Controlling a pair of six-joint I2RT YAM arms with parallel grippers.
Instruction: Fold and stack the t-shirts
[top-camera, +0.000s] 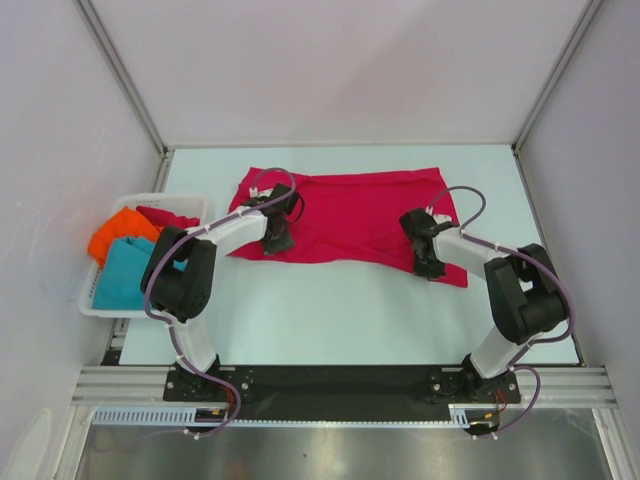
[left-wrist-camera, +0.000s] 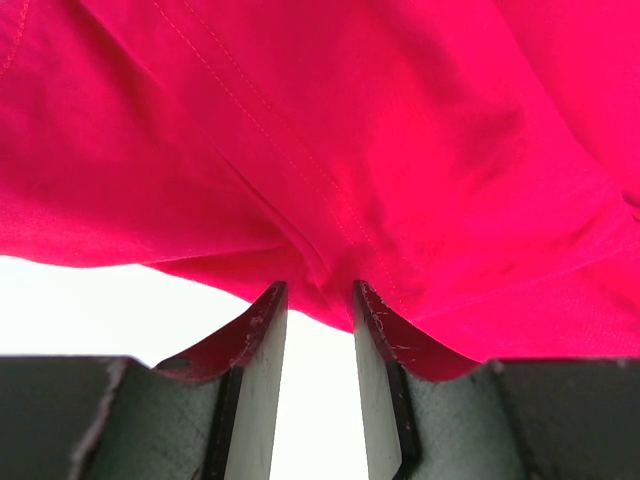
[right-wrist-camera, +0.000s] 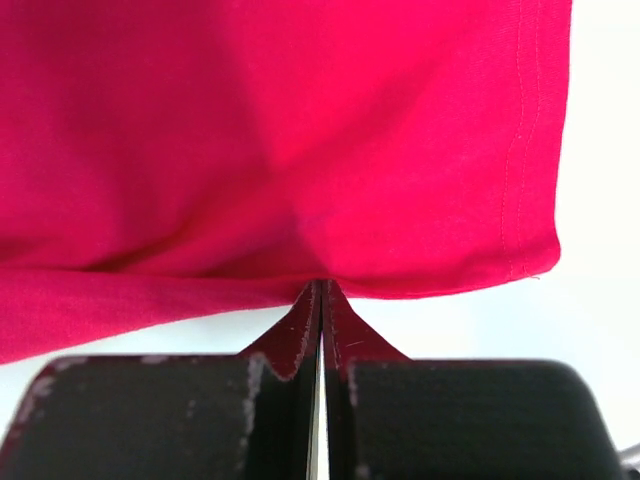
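A red t-shirt (top-camera: 350, 215) lies spread across the table, with its near edge rumpled. My left gripper stands open at that edge, its fingertips reaching a fold of the cloth; bare table shows between the fingers lower down. At the shirt's near right part, my right gripper is shut on the edge of the red cloth. Creases run in to its tips, and the two fingers meet with no visible gap. In the top view, both arms cover parts of the shirt's near side.
On the left stands a white basket (top-camera: 88, 290) holding an orange cloth (top-camera: 118, 235), a blue cloth (top-camera: 122, 275) and a dark red cloth (top-camera: 168, 217). The table's front middle (top-camera: 320, 315) is clear.
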